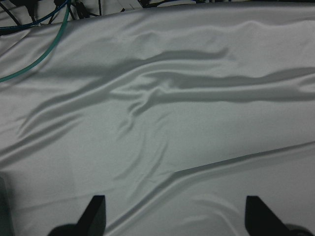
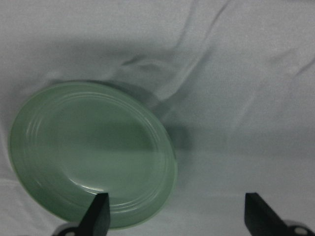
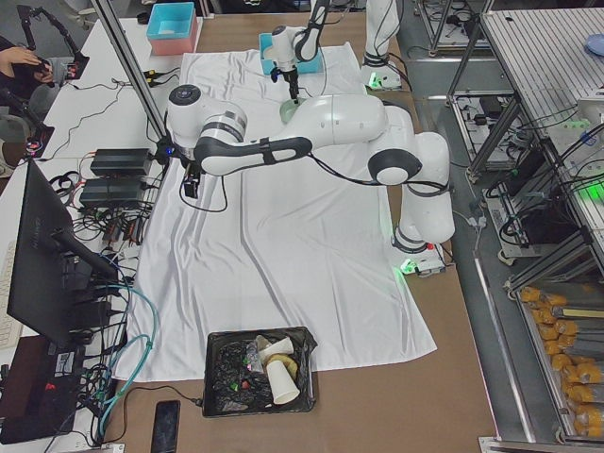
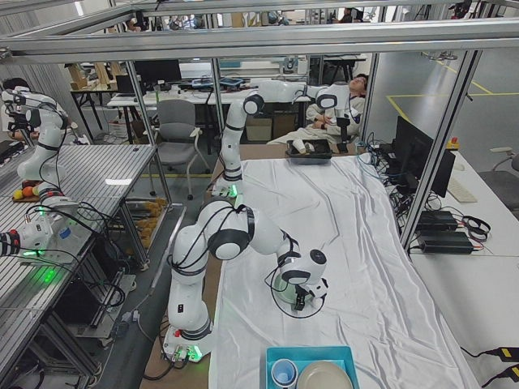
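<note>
A green plate (image 2: pixel 92 147) lies on the white cloth (image 3: pixel 283 264), below my right gripper, whose fingers stand apart with nothing between them. In the camera right view that gripper (image 4: pixel 299 300) is low over the plate, partly hiding it. My left gripper is open over bare, wrinkled cloth near the cable-lined edge; in the camera left view it (image 3: pixel 192 182) hangs at the cloth's left side.
A blue tray (image 4: pixel 306 353) holds a cup (image 4: pixel 284 372) and a beige plate (image 4: pixel 323 378). A black bin (image 3: pixel 215 403) with paper cups and scraps sits at the other end. Monitor and cables line the cloth's side; its middle is clear.
</note>
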